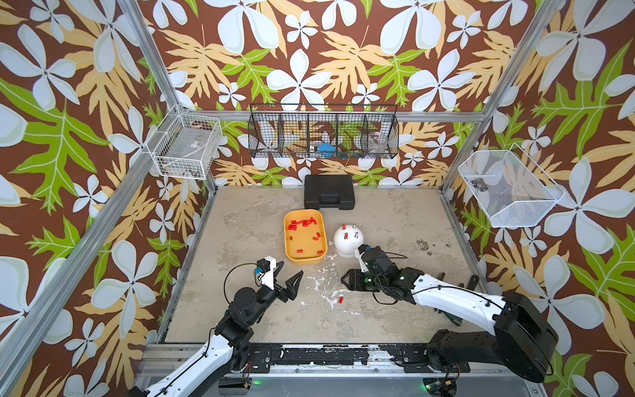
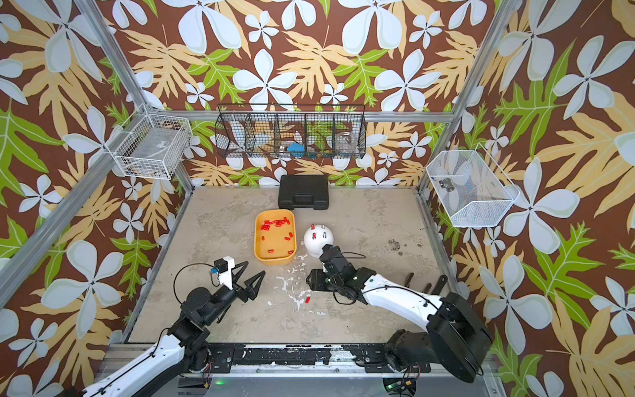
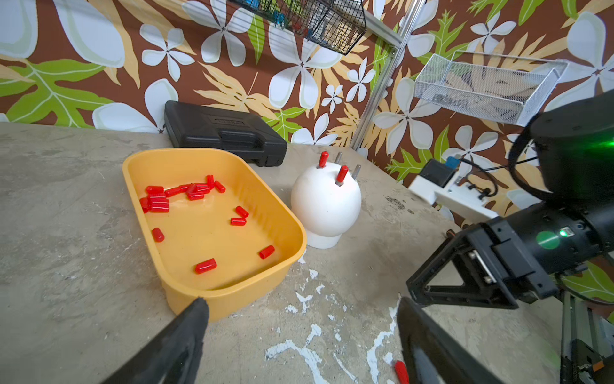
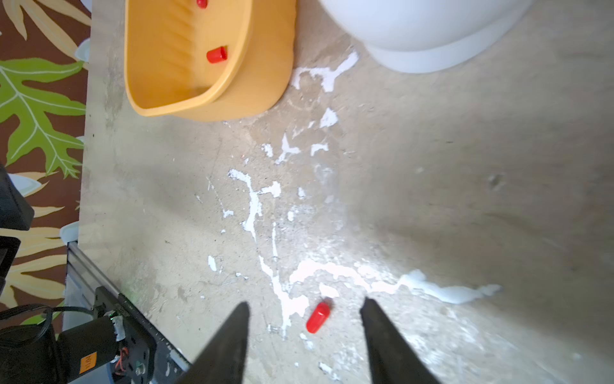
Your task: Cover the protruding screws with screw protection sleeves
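A white dome [image 3: 325,204] bears four upright screws; two have red sleeves [image 3: 342,173], two show bare metal [image 3: 356,171]. Left of it, the orange bin [image 1: 305,260] holds several loose red sleeves. One red sleeve [image 4: 318,317] lies on the table below my right gripper, which is open and empty, raised near the dome's front. My left gripper stands open in front of the bin, nothing between its fingers.
A black case [image 1: 328,192] lies at the back. Wire baskets [image 1: 322,135] hang on the frame above. Dark tools lie at the right edge, partly behind the right arm. The table's left side is clear.
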